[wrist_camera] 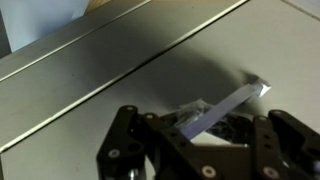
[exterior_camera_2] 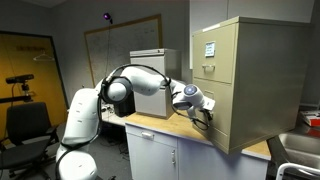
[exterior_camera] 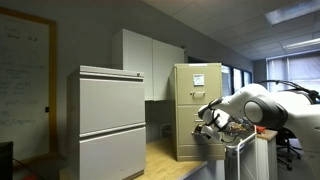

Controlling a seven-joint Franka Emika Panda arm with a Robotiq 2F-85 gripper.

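Note:
A tall tan filing cabinet (exterior_camera: 183,105) stands on the wooden counter, with several handled drawers facing the room in exterior view 1. My gripper (exterior_camera: 203,127) is up against a lower drawer front, and in exterior view 2 the gripper (exterior_camera_2: 207,114) is at the cabinet's (exterior_camera_2: 250,85) front face. From the wrist, a shiny metal drawer handle (wrist_camera: 238,97) runs diagonally into the gripper. The fingers look shut; the dark wrist body partly hides the fingertips, so whether they touch the handle is unclear. The drawer fronts appear closed.
A light grey two-drawer cabinet (exterior_camera: 110,103) stands to the left, with bare wooden counter (exterior_camera: 160,158) between the two. White wall cupboards (exterior_camera: 135,55) hang behind. In exterior view 2 a metal sink (exterior_camera_2: 300,150) lies right of the tan cabinet.

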